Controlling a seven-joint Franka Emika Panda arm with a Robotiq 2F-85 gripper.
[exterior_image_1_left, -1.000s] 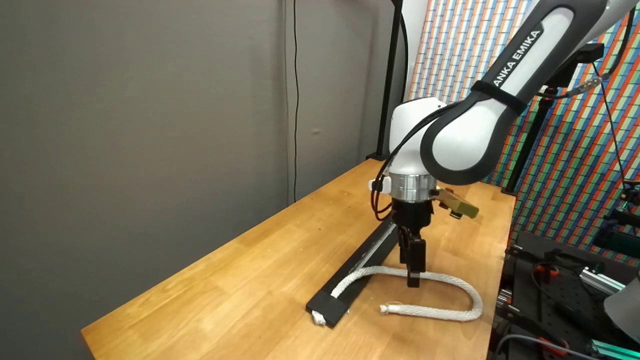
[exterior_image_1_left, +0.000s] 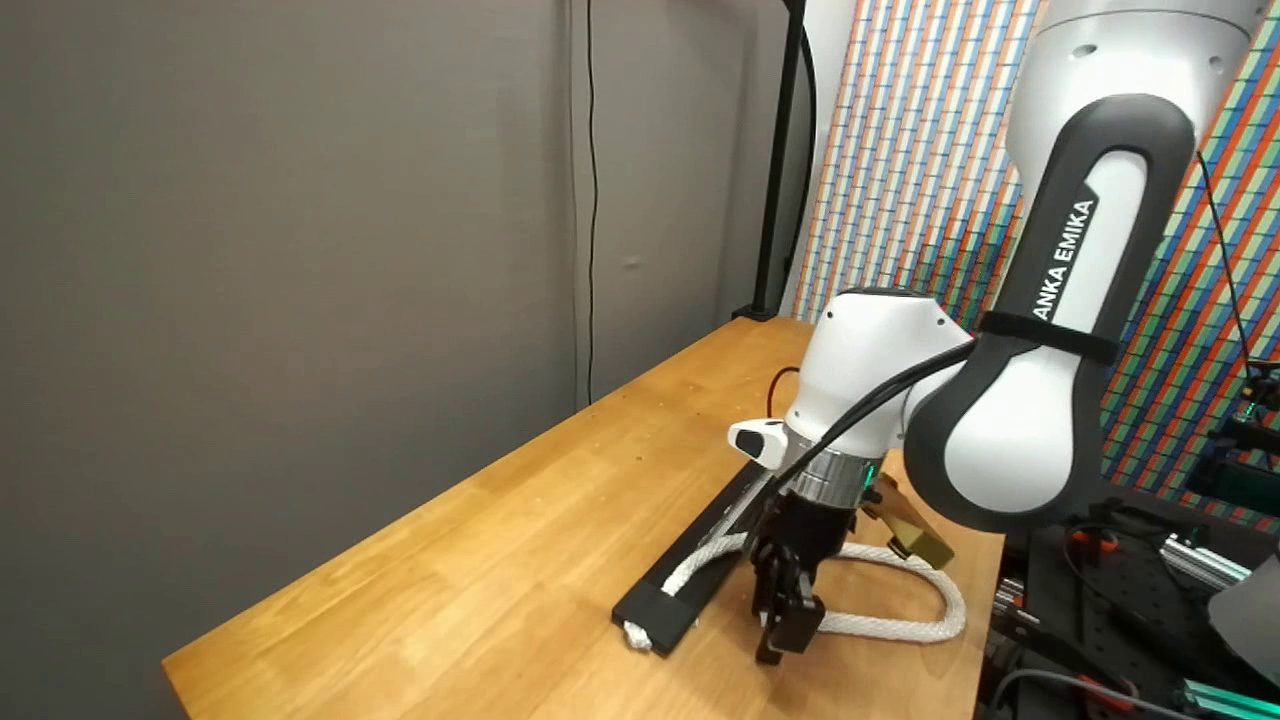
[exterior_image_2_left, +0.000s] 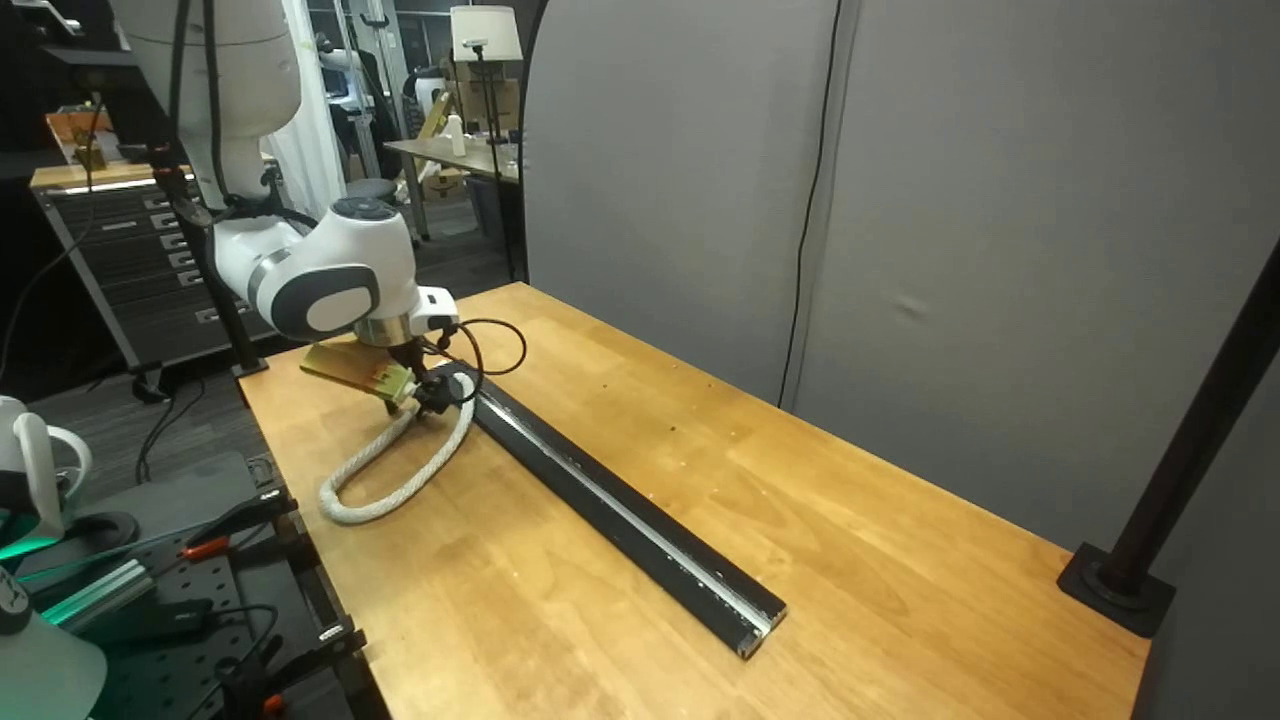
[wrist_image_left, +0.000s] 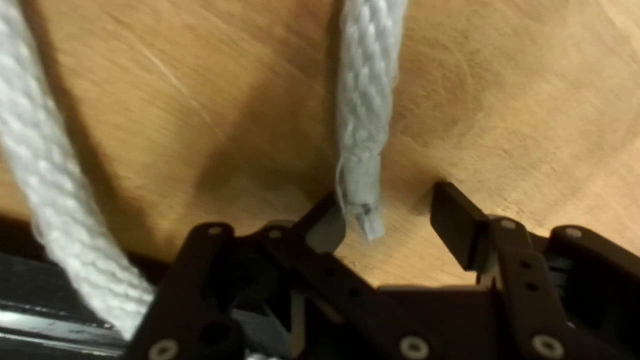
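Observation:
A white braided rope (exterior_image_1_left: 936, 580) curves in a U on the table, one end passing through the black slotted bar (exterior_image_1_left: 656, 610). In the wrist view, the rope's free end (wrist_image_left: 363, 174), bound and a little frayed at its tip, lies between the two fingers of my gripper. The end sits close to the left fingertip (wrist_image_left: 328, 225), with a clear gap to the right fingertip (wrist_image_left: 447, 225). My gripper is part open, low over the wood. In exterior view 1 the gripper hides the rope's tip.
The long black bar with its metal channel (exterior_image_2_left: 624, 510) runs across the table (exterior_image_2_left: 912, 528). Bare wood lies on both sides of it. A black post (exterior_image_2_left: 1128, 576) stands at one table corner, and grey panels (exterior_image_2_left: 1020, 240) border the far edge.
My gripper has come down and tilted, moving toward the front of exterior view 1 to the rope's free end. The rope looks unmoved where it shows.

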